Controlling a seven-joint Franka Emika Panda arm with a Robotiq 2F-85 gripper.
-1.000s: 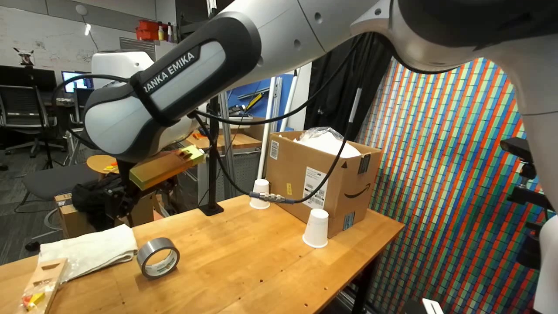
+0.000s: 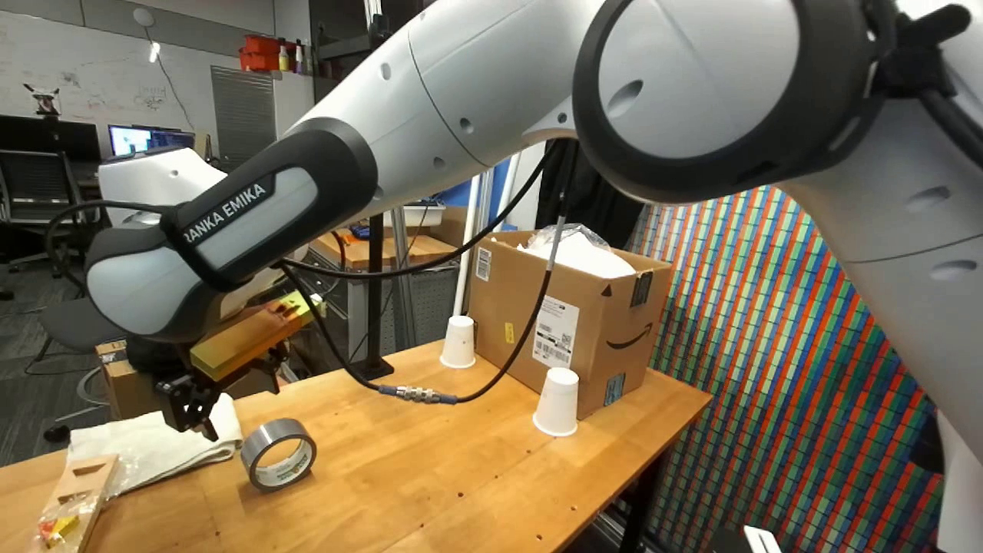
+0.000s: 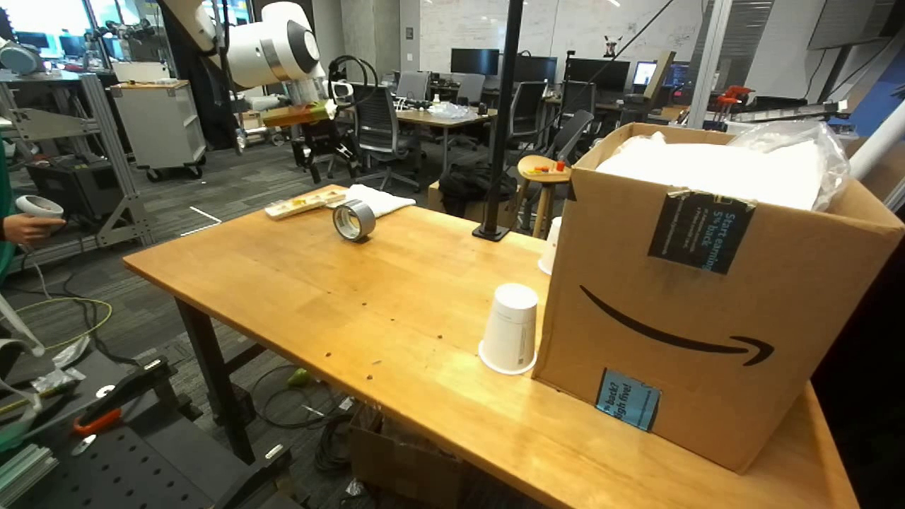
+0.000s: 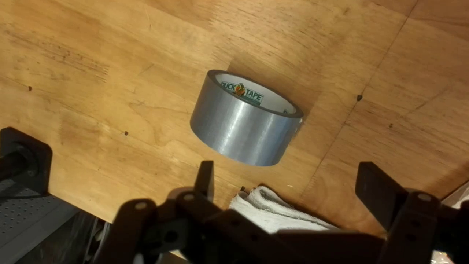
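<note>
A silver roll of duct tape stands on its edge on the wooden table, its label readable inside the core in the wrist view. Above the table near it hangs my gripper, its two fingers wide apart with only air between them. In the wrist view the tape lies ahead of the fingertips, not touched by them. Beside the tape is a folded white cloth, partly covered by the gripper in the wrist view. From the second exterior view, the gripper is above the table's far end.
A wooden tray with small coloured pieces lies past the cloth. Two upturned white cups stand by a large cardboard box. A black post base sits at the table's edge. The table's middle is bare.
My arm and gripper have come lower and shifted left in exterior view 1, nearer the cloth and tape. The tape, cloth, cups and box have stayed in place.
</note>
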